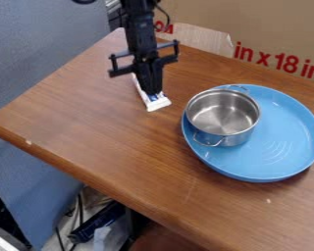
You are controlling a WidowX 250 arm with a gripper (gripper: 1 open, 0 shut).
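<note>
My black gripper [150, 86] is over the middle-back of the wooden table, pointing down at a white object [156, 101], long and narrow, lying on the table just below and around its fingertips. I cannot tell whether the fingers hold it. To the right, a steel pot [223, 117] sits on the left part of a blue plate [277, 151].
A cardboard box [270, 34] with red lettering stands behind the table [94, 147]. The front and left of the table are clear. Beyond the left edge are a blue-grey padded surface [28, 59] and some cluttered items below.
</note>
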